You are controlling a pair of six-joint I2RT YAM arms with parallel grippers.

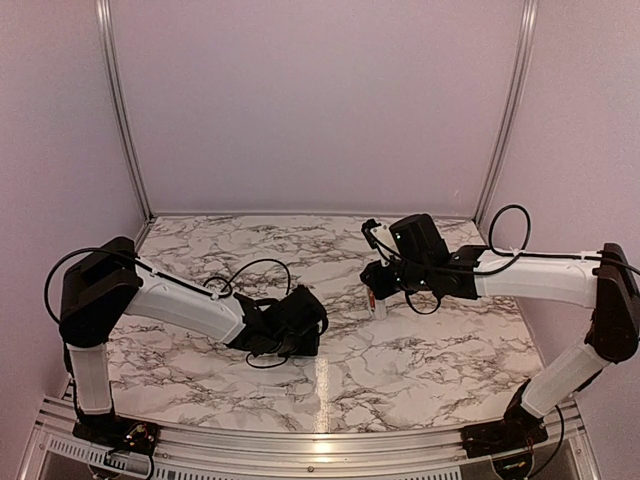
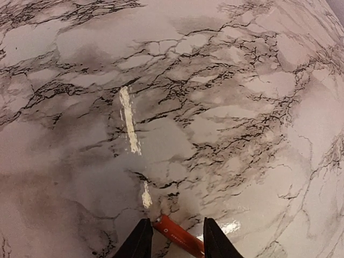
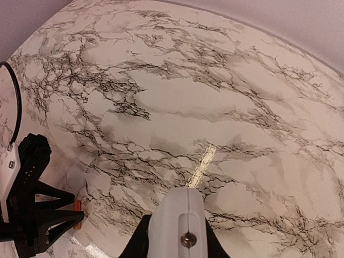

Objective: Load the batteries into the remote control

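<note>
My right gripper [image 1: 374, 280] is shut on a white remote control [image 1: 377, 308], with something orange showing in it in the top view; in the right wrist view the remote [image 3: 177, 226] fills the space between the fingers, narrow side toward the camera. An orange battery [image 2: 180, 235] lies on the marble table. My left gripper is open over it, one fingertip either side; whether it touches the battery I cannot tell. The same battery [image 3: 77, 214] shows beside the left fingers in the right wrist view.
The marble table [image 1: 250, 390] is largely bare around both arms, with free room at the back and front. Pale walls and metal rails bound it at the back and sides.
</note>
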